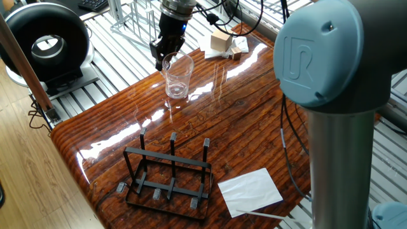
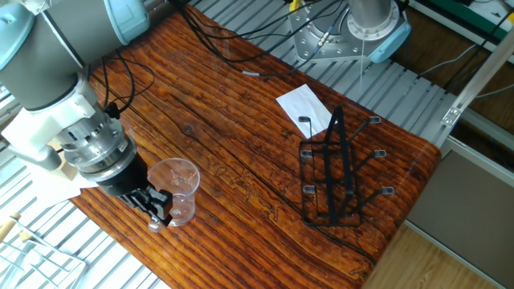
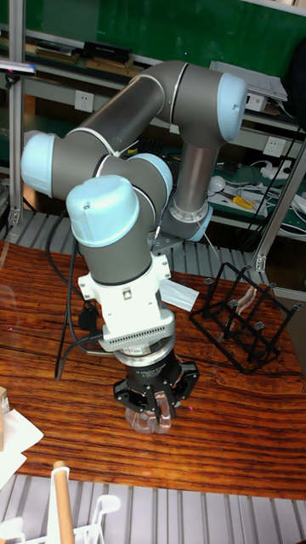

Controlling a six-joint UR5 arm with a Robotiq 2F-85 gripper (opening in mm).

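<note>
A clear plastic cup (image 1: pixel 179 77) stands upright at the table's far edge in the first exterior view. My black gripper (image 1: pixel 161 62) is shut on the side of its wall, close to the rim. From above, in the second exterior view, the fingers overlap the left side of the cup (image 2: pixel 184 210). The third exterior view shows the cup (image 3: pixel 141 422) mostly behind my gripper (image 3: pixel 164 417). Whether its base touches the table or hangs just over it, I cannot tell.
A black wire rack with several upright prongs (image 1: pixel 170 186) occupies the near part of the table (image 1: pixel 121 124). Beside it lies a white sheet (image 1: pixel 251 192). Small cardboard boxes (image 1: pixel 221 41) sit at the far corner. Bare wood separates cup and rack.
</note>
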